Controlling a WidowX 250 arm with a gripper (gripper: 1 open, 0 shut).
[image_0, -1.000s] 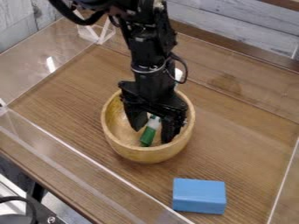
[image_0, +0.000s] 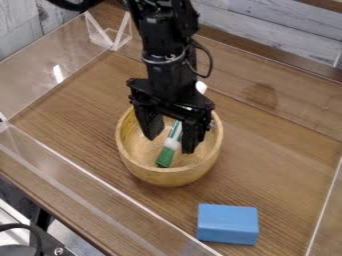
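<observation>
My black gripper (image_0: 170, 122) hangs open over a round wooden bowl (image_0: 171, 172), its fingers at the bowl's upper part. In the bowl lies a green and white object (image_0: 168, 149), slanted between the two fingers as seen from this camera; whether they touch it I cannot tell.
A blue block (image_0: 227, 223) lies at the front right. A small white thing (image_0: 201, 87) shows behind the gripper. The wooden table (image_0: 277, 140) is clear at left and right, with raised edges around it. A black cable shows at the bottom left.
The gripper has risen a little and shifted slightly left since a second ago. The bowl and the blue block look unmoved; the object in the bowl has shifted slightly to the left.
</observation>
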